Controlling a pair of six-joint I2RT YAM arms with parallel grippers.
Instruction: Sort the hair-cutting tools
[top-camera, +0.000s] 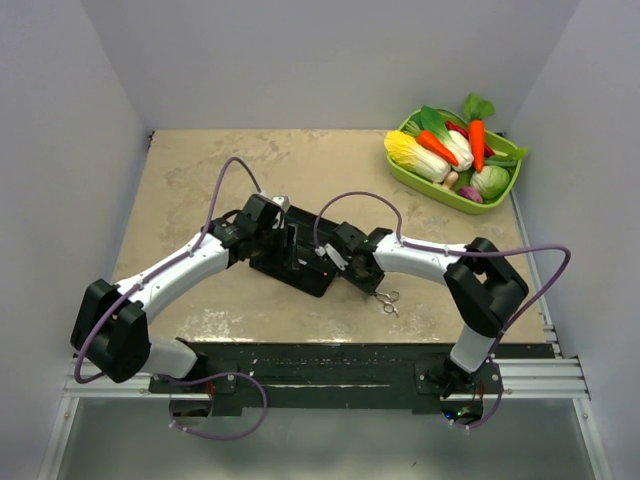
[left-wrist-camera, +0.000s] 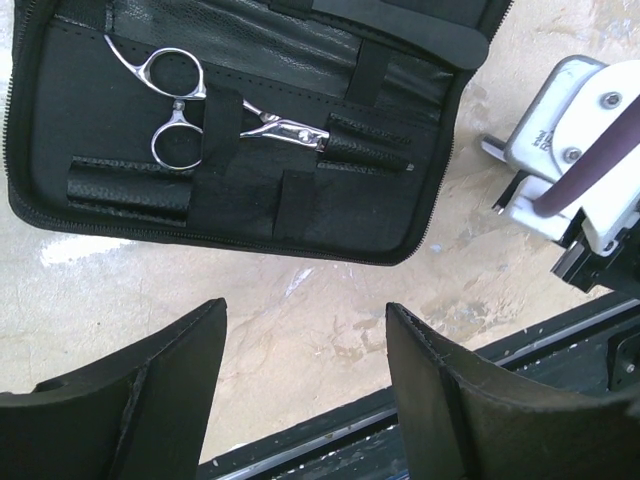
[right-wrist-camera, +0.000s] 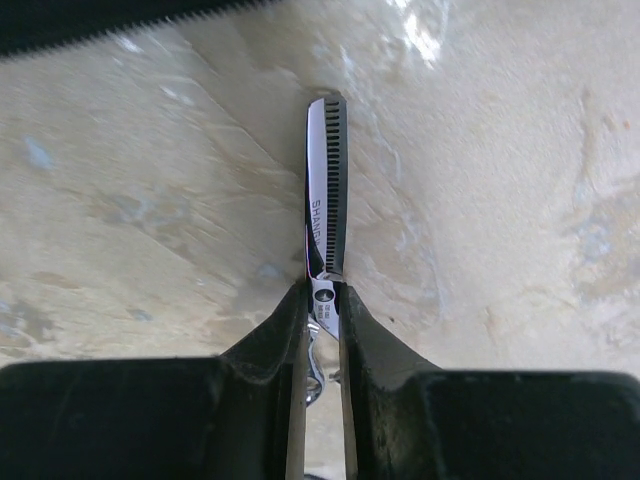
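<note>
In the right wrist view, my right gripper is shut on the thinning scissors (right-wrist-camera: 328, 190) near their pivot, the toothed blades pointing away from me. Their finger rings (top-camera: 388, 303) stick out below the right gripper in the top view. The black zip case (left-wrist-camera: 250, 225) lies spread out, and a second pair of scissors (left-wrist-camera: 290, 131) sits in it under a strap. A smooth dark flap runs along the case's upper part. Over the near edge of the case, my left gripper is open, nothing between its fingers.
A green basket of vegetables (top-camera: 470, 195) stands at the back right. Beside the case in the left wrist view is the right arm's wrist camera (left-wrist-camera: 560, 140). Bare tabletop (top-camera: 240, 315) lies in front of the case.
</note>
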